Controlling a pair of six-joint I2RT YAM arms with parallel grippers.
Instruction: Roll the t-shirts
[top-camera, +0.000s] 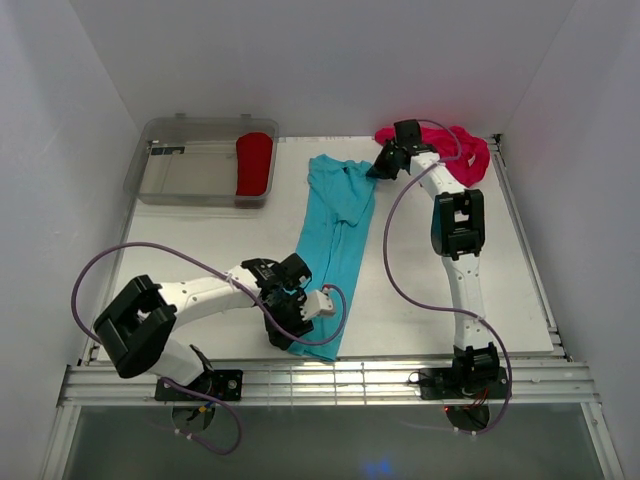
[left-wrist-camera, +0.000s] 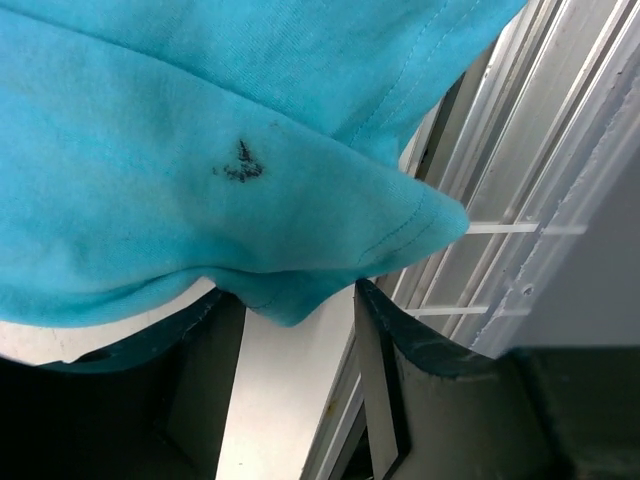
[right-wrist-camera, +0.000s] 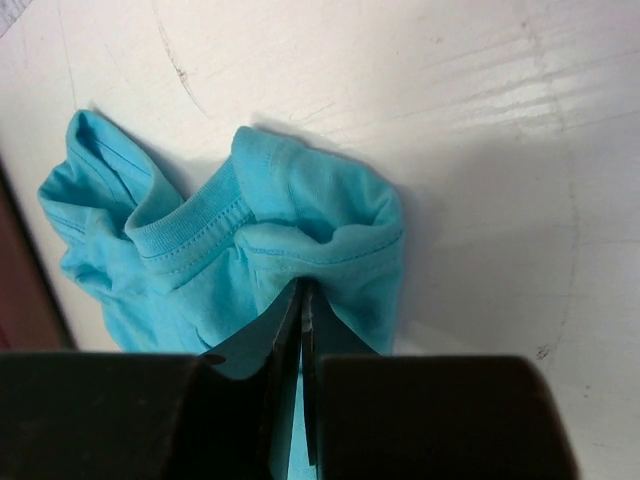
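Note:
A teal t-shirt (top-camera: 335, 230), folded lengthwise into a long strip, lies upright across the table's middle. In the left wrist view its lower end (left-wrist-camera: 230, 200) shows a dark mark, with my left gripper part open at its hem, fingers apart just below the fabric. My right gripper is at the bunched collar end (right-wrist-camera: 190, 235), fingertips close together on or just over the fabric; whether fabric is between them I cannot tell. A red rolled item (top-camera: 253, 165) lies in the bin.
A clear plastic bin (top-camera: 180, 185) stands back left. A red cloth (top-camera: 465, 155) is heaped at the back right, under the right arm. Table space (top-camera: 420, 280) is bare either side of the strip; the front rail borders it.

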